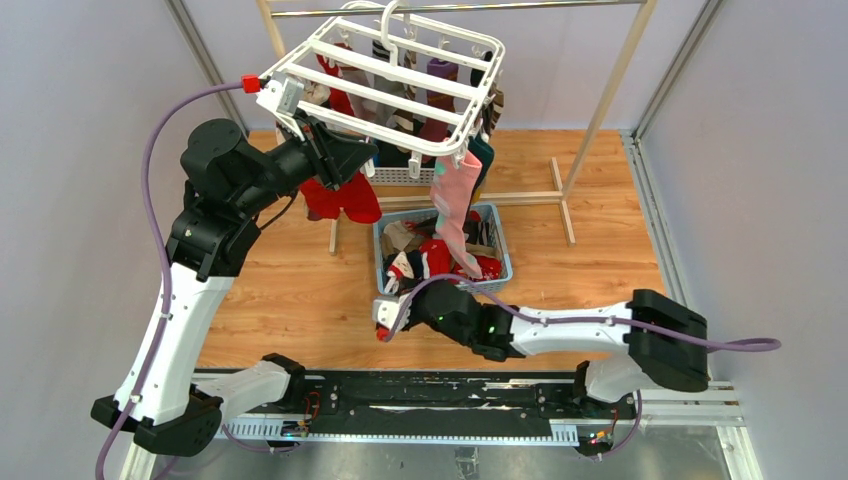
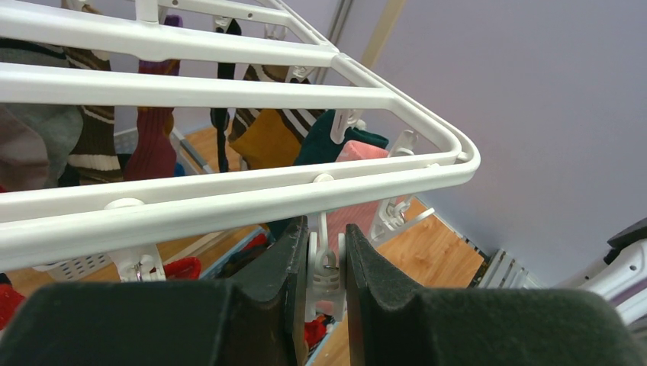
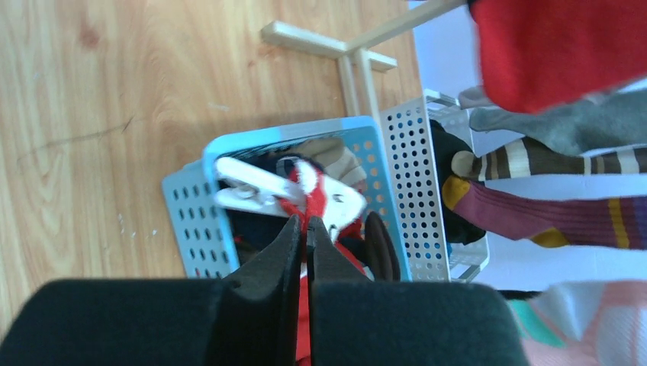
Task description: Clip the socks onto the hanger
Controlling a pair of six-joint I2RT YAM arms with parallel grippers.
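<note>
The white hanger [image 1: 375,112] hangs in the upper middle of the top view. Its front rail is close to my left gripper, which is shut on a white clip [image 2: 326,278] just below that rail. A pink sock [image 1: 456,205] hangs from the hanger's front right corner, and a red sock [image 1: 345,200] hangs at its left. More socks fill the blue basket [image 3: 210,221] on the floor. Over this basket is my right gripper, its fingertips together; the edge of a red and white sock is pinched between them. The rest of the red and white sock [image 3: 309,187] lies beyond the tips.
Striped and dark socks [image 2: 95,126] hang farther back on the hanger. A white basket [image 3: 416,175] stands behind the blue one, by the wooden rack leg [image 1: 566,200]. To the right, the wooden floor [image 1: 600,265] is bare.
</note>
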